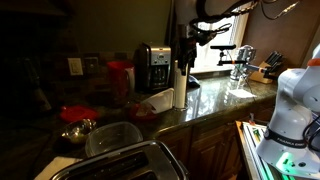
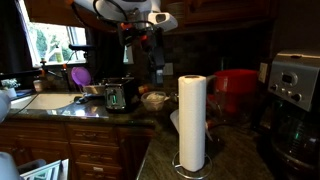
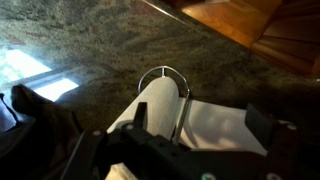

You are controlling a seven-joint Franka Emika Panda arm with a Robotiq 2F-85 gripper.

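A white paper towel roll stands upright on a wire holder on the dark counter. My gripper is open, pointing down close to the roll's top in exterior view 1. In exterior view 2 the gripper appears above and left of the roll. Seen from the wrist, the roll extends up between the spread fingers, nearer the left one. No grip on it shows, and whether either finger touches it I cannot tell.
A white object lies beside the roll. The coffee maker, red pitcher and toaster stand around it. A clear bowl and a small metal bowl occupy the near left. Counter space right of the roll is partly clear.
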